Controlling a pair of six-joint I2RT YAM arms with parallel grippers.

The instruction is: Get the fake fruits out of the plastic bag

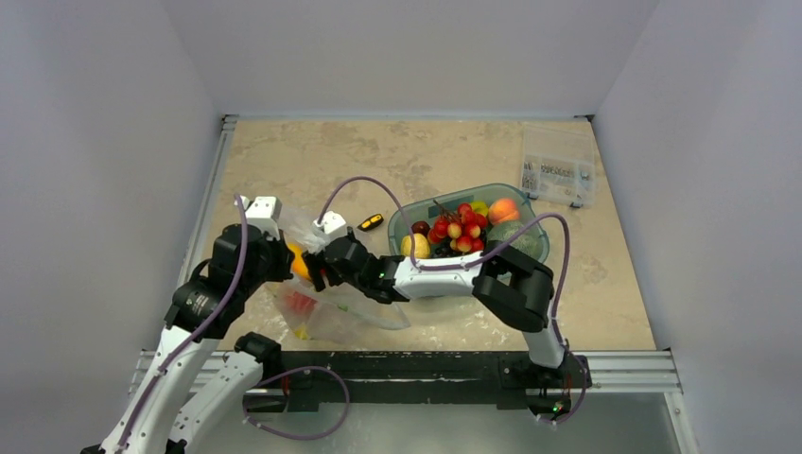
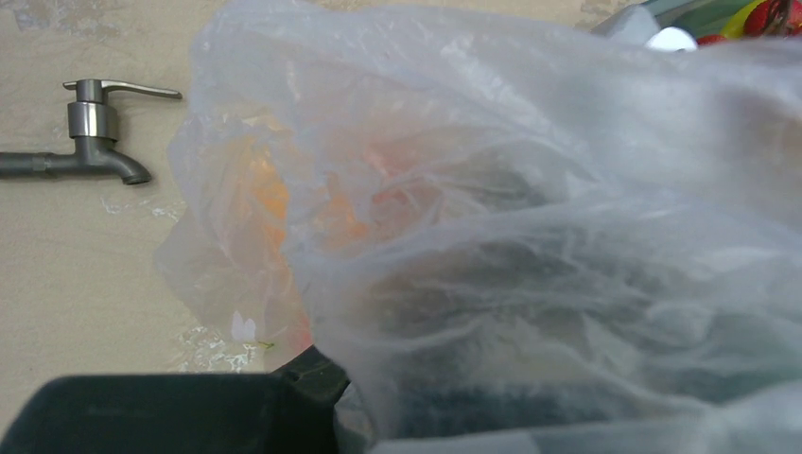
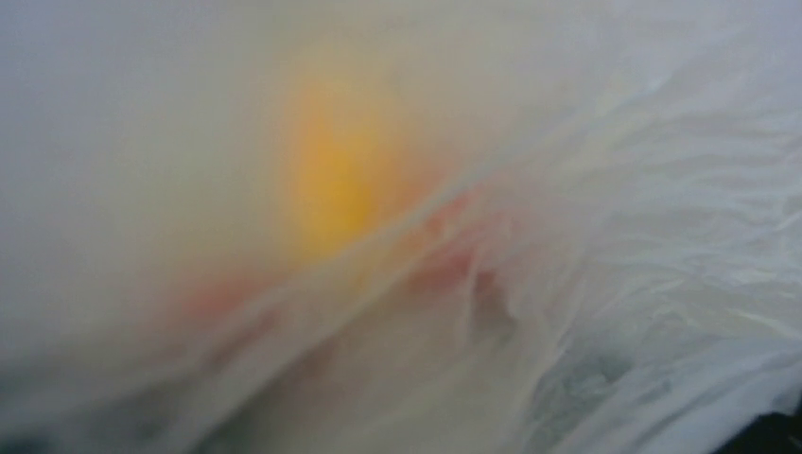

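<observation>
The clear plastic bag point(image 1: 355, 320) lies spread on the left of the table. Inside it are a yellow-orange fruit point(image 1: 299, 262) and, lower down through the film, a blurred red fruit point(image 1: 299, 303). My left gripper point(image 1: 283, 262) is shut at the bag's left side; in the left wrist view, film gathers against its dark finger point(image 2: 189, 416). My right gripper point(image 1: 318, 271) is open at the bag's mouth, just right of the yellow fruit, mostly hiding another red fruit. White film covers the right wrist view, with the yellow fruit point(image 3: 336, 189) blurred behind it.
A greenish basket point(image 1: 546, 251) right of centre holds a peach point(image 1: 503, 210), a bunch of red fruit point(image 1: 457, 229) and other fruits. Just beyond the right gripper lies a yellow-black tool point(image 1: 371, 222). A clear parts box point(image 1: 558, 165) sits far right. The back table is mostly free.
</observation>
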